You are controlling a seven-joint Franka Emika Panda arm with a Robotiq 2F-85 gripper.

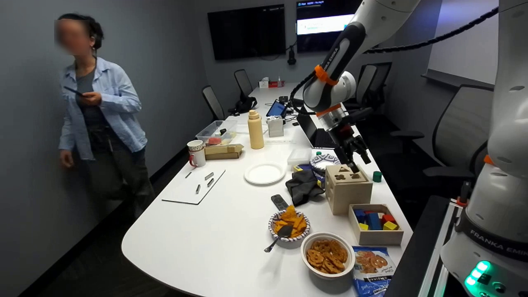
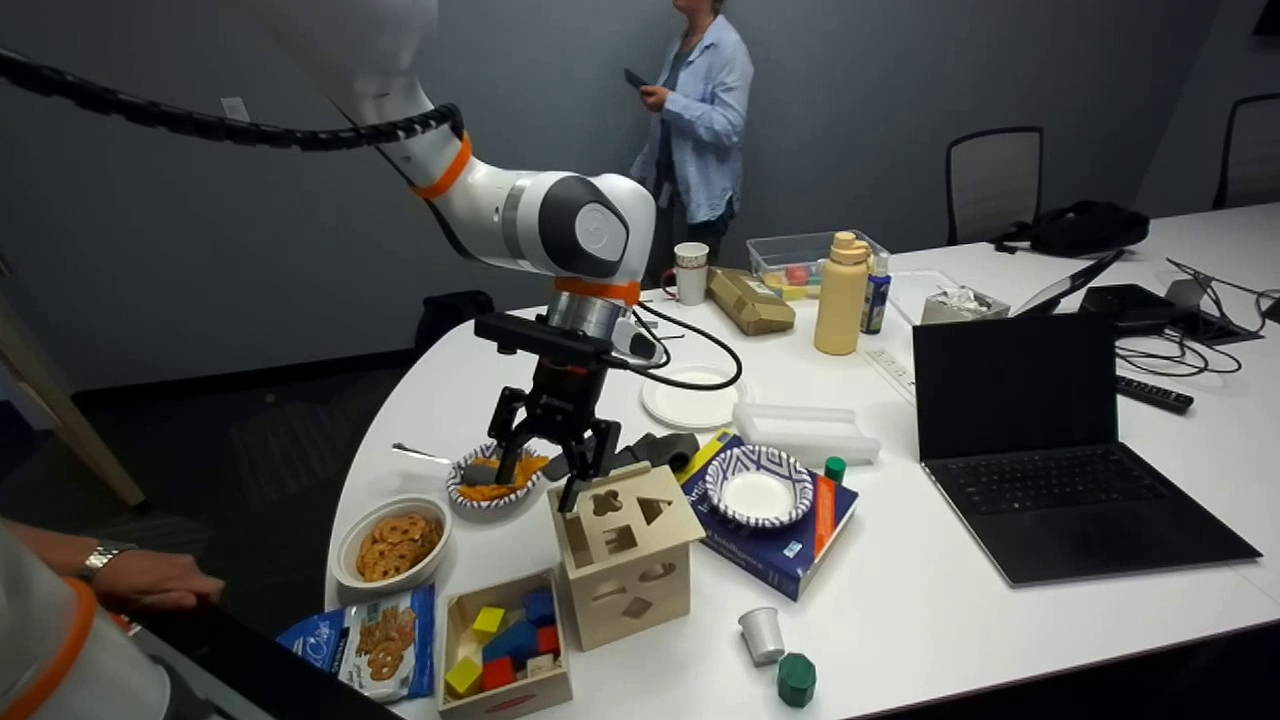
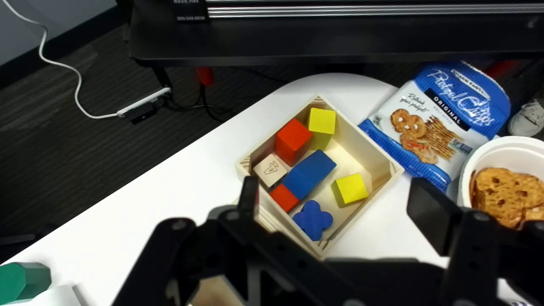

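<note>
My gripper (image 2: 540, 482) stands open above the wooden shape-sorter box (image 2: 636, 576), pointing down, with nothing between its fingers. Shaped holes show in the box's top and side. In front of it, the open wooden tray (image 1: 378, 238) holds several blocks. From the wrist view these are a large red block (image 3: 293, 141), a small red block (image 3: 284, 198), a blue block (image 3: 309, 173), a blue clover-shaped block (image 3: 312, 219), two yellow blocks, one being the yellow cube (image 3: 349, 189), and a plain wooden block (image 3: 270, 170). A green block (image 2: 797, 679) lies on the table beside the box.
Close by are a pretzel bowl (image 1: 327, 255), an orange chip bowl (image 1: 289, 225) with a spoon, and a pretzel bag (image 2: 386, 642). A book (image 2: 780, 540) with a patterned bowl (image 2: 764, 486), a grey cup (image 2: 762, 635) and a laptop (image 2: 1056, 456) lie farther along. The table's front-left is clear.
</note>
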